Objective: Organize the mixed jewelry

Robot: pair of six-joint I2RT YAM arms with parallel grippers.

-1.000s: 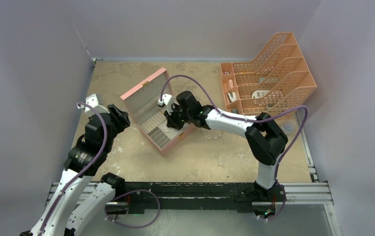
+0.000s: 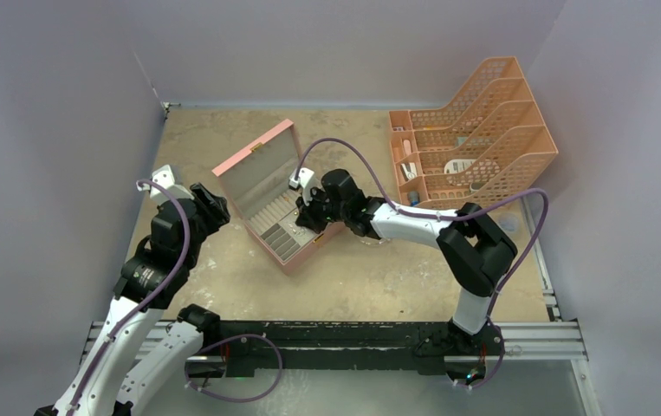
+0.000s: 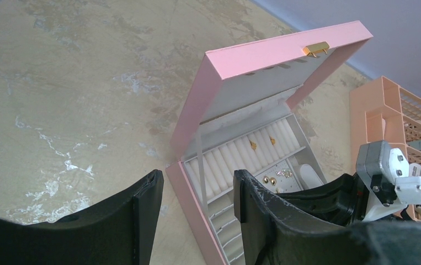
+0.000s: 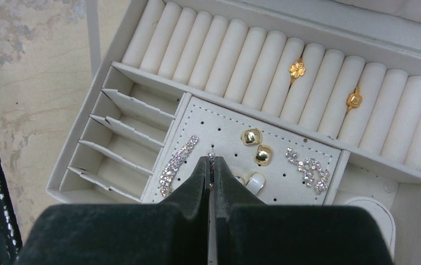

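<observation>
A pink jewelry box stands open mid-table. Its ring rolls hold two gold rings. Its middle pad carries two gold square earrings, a rhinestone strand and a sparkling cluster. My right gripper is shut low over the pad, a small sparkling piece showing at its fingertips; whether it is gripped I cannot tell. My left gripper stands open to the left of the box, nothing between its fingers.
An orange slotted organizer with assorted items stands at the back right. A clear round container is at the right. The table's front middle is clear.
The right arm and gripper have shifted slightly toward the front and right over the box. The left arm looks unchanged.
</observation>
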